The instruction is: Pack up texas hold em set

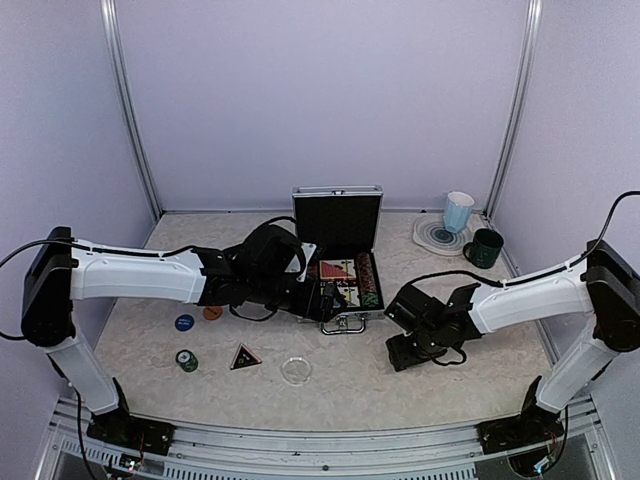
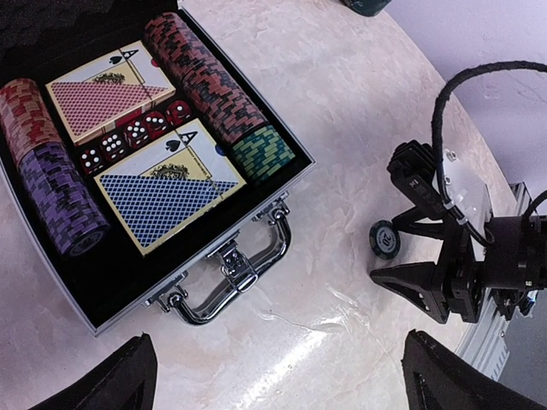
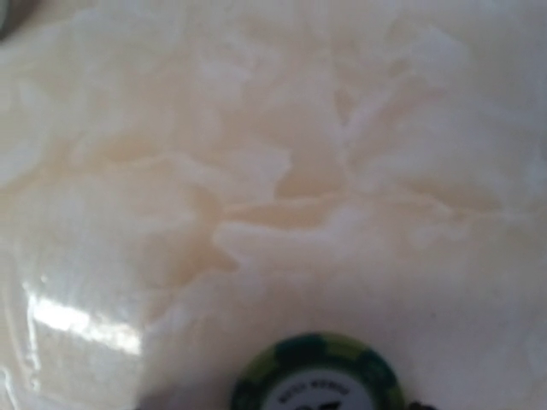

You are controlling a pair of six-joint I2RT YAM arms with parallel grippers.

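The open silver case holds two card decks, red dice and chip rows. My left gripper is open over the case's front, its fingers at the lower edge of its wrist view. My right gripper is low on the table, right of the case; in the left wrist view its fingers stand apart around a dark chip marked with a number. The right wrist view shows a green-rimmed chip at the bottom edge; whether it is gripped I cannot tell.
Loose chips, a small green stack, a triangular piece and a clear disc lie front left. A blue cup and dark mug stand back right. The front right table is mostly clear.
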